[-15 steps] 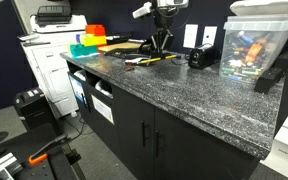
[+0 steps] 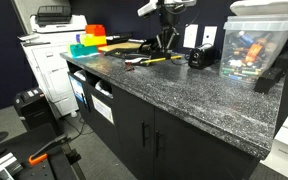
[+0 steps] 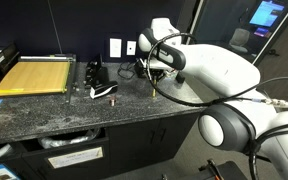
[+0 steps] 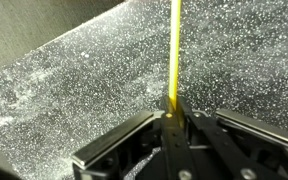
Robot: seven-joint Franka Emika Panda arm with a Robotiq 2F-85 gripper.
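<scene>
In the wrist view a thin yellow stick (image 4: 174,50), perhaps a pencil, runs from between the fingertips up to the top edge of the picture. My gripper is shut on its near end, over the dark speckled countertop (image 4: 84,90). From exterior view 1, the gripper (image 2: 166,50) sits low over the back of the counter, with a yellow streak beside it that may be the same stick. Exterior view 2 shows the gripper (image 3: 154,80) pointing down near the wall, its fingertips too small to make out.
A clear bin of colourful items (image 2: 256,48) stands at the counter's right end, with a black device (image 2: 202,56) left of it. Colourful boxes (image 2: 87,42) sit at the far left. A wooden board (image 3: 32,75) lies left in exterior view 2. The counter's front right is bare.
The arm above the gripper has shifted slightly over the last second in exterior view 1. Other things on the counter look unmoved.
</scene>
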